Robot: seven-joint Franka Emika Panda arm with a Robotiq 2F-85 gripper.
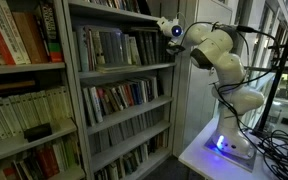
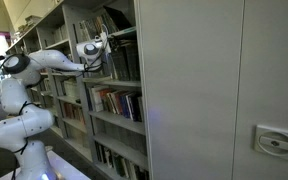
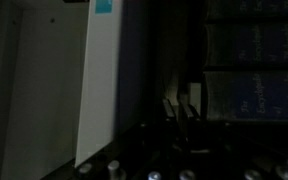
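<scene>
My gripper (image 1: pixel 174 46) is raised at the right end of an upper shelf, close to a row of dark books (image 1: pixel 146 48). In exterior view 2, the gripper (image 2: pixel 106 42) reaches in among dark upright books (image 2: pixel 124 60). The wrist view is very dark. Pale fingertips (image 3: pixel 195 97) show at its lower middle, between a light upright panel (image 3: pixel 99 80) with a blue label and dark books with lettered spines (image 3: pixel 259 95). Whether anything sits between the fingers is too dark to make out.
Shelves full of books (image 1: pixel 124 97) stand below and to the left. A white table (image 1: pixel 209 160) carries the arm's base. In exterior view 2, a large plain grey panel (image 2: pixel 194 100) stands right of the shelves.
</scene>
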